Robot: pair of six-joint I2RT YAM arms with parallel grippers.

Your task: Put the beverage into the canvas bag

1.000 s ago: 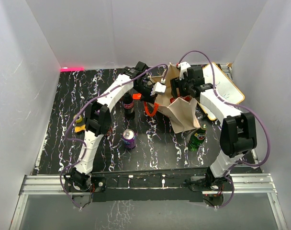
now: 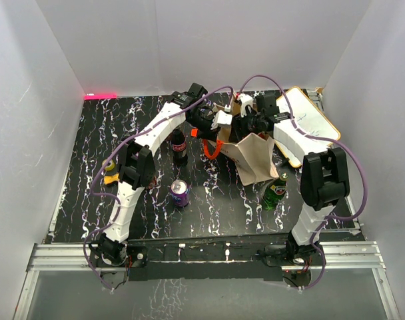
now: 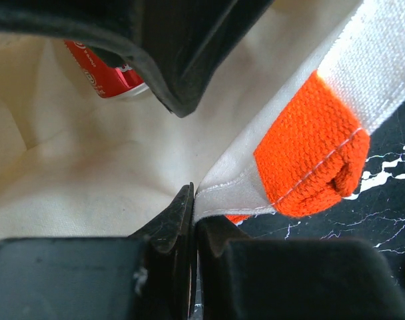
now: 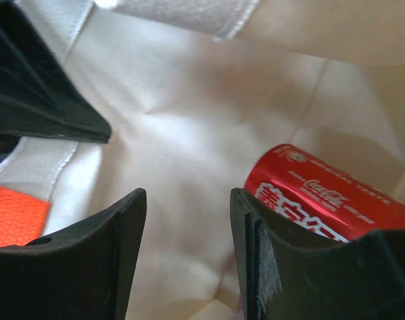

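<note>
The canvas bag stands open between my arms, orange strap at its left. My left gripper is shut at the bag's pale rim, which rises from between its fingers. Inside lies a red Coca-Cola can. My right gripper is part open over the can's left end, nothing visible between its fingertips. A Coke bottle, a purple can and a green bottle stand outside the bag.
A white board lies at the back right. A yellow object is at the far left. Bare marble table shows at the front middle.
My right gripper has moved left, deeper into the bag toward my left gripper. The left arm looks unmoved.
</note>
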